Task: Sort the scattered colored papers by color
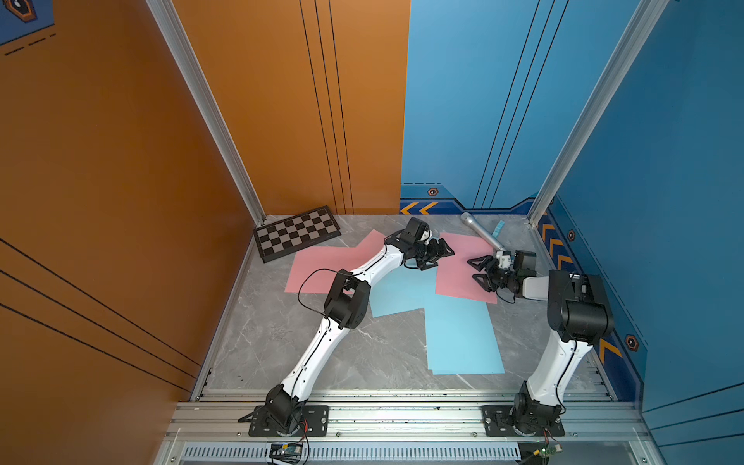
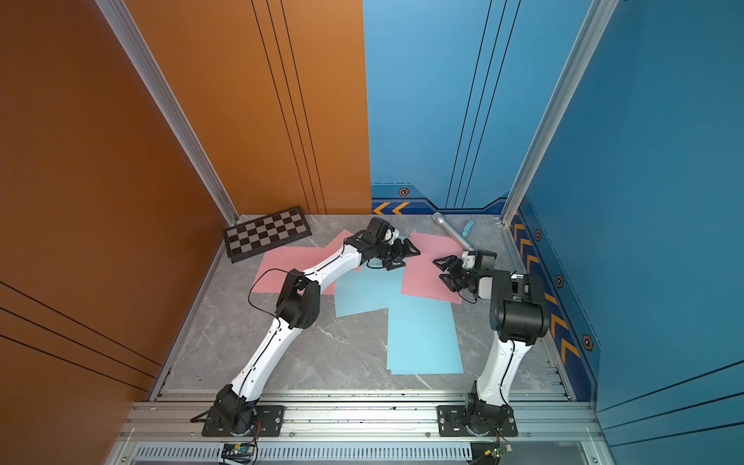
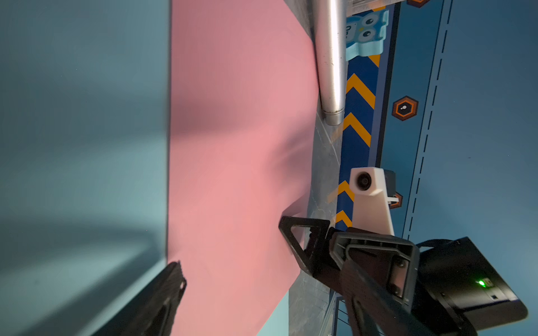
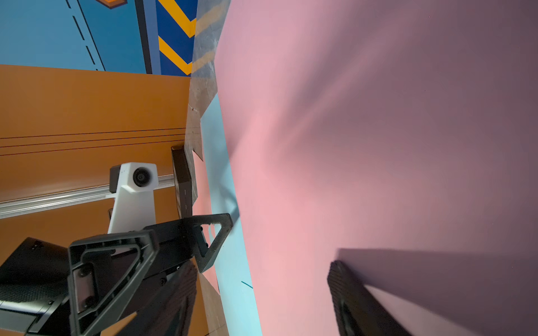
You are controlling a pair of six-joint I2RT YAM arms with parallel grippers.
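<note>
A pink sheet [image 1: 463,271] lies at the right of the table, overlapping the blue sheets. My left gripper [image 1: 438,256] is over its left edge, where blue and pink meet. At its right side is my right gripper [image 1: 478,272], low over the pink surface. Both wrist views show fingers [image 3: 162,296] [image 4: 353,302] standing apart, with no paper visibly pinched between them. Two blue sheets [image 1: 403,293] [image 1: 462,341] spread across the middle and front. Farther left, more pink paper [image 1: 314,267] lies partly behind my left arm.
A checkered board [image 1: 297,233] sits at the back left. Behind the right pink sheet are a metal tube [image 1: 480,230] and a small light-blue owl item [image 3: 367,33]. Bare table shows at the front left. The arms stand close to each other.
</note>
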